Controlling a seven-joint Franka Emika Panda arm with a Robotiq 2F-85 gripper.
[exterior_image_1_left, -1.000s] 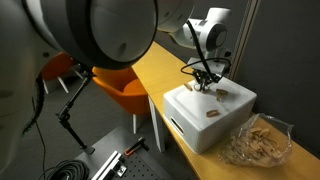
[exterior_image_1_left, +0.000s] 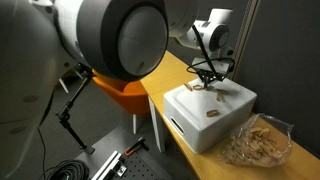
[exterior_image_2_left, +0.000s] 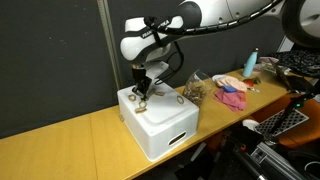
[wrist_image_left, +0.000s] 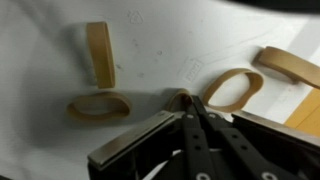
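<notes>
Several tan rubber bands lie scattered on the white box top. In the wrist view, one band stands on edge (wrist_image_left: 100, 54), a flattened loop (wrist_image_left: 100, 106) lies below it, and an open loop (wrist_image_left: 234, 88) rests to the right. My gripper is shut just over the box top, between these loops. A small bit of tan band (wrist_image_left: 179, 98) shows right at its fingertips; whether it is pinched or lies beneath cannot be told. From outside, the gripper (exterior_image_1_left: 208, 84) is low over the far part of the box (exterior_image_1_left: 205, 128).
A clear plastic bag (exterior_image_1_left: 257, 145) of tan pieces sits beside the box on the wooden table. An orange chair (exterior_image_1_left: 125, 97) stands behind the arm. Farther off are a pink cloth (exterior_image_2_left: 232, 100) and a blue bottle (exterior_image_2_left: 250, 63). Bare table (exterior_image_2_left: 70, 135) extends on the other side.
The gripper has shifted slightly to the right in exterior view 1, staying low over the box top. The upper arm has swung with it. The bag and box have not moved.
</notes>
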